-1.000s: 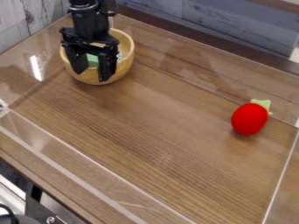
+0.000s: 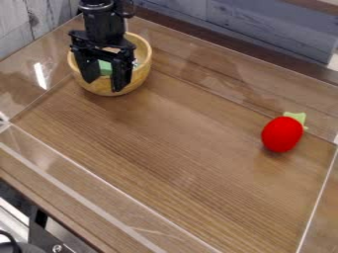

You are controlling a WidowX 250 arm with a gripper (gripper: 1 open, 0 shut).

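Observation:
The black gripper (image 2: 101, 63) reaches down from the top into a round yellow bowl (image 2: 133, 41) at the upper left. A green object (image 2: 101, 69) lies in the bowl, largely hidden behind the gripper's fingers. I cannot tell whether the fingers touch it or how far apart they stand.
A red egg-shaped object (image 2: 282, 134) sits on the right of the wooden table (image 2: 172, 178), with a small pale green piece (image 2: 297, 118) just behind it. The middle and front of the table are clear. A pale wall runs along the left edge.
The gripper has shifted slightly within the bowl, its upper part a little higher. The objects on the right have not moved.

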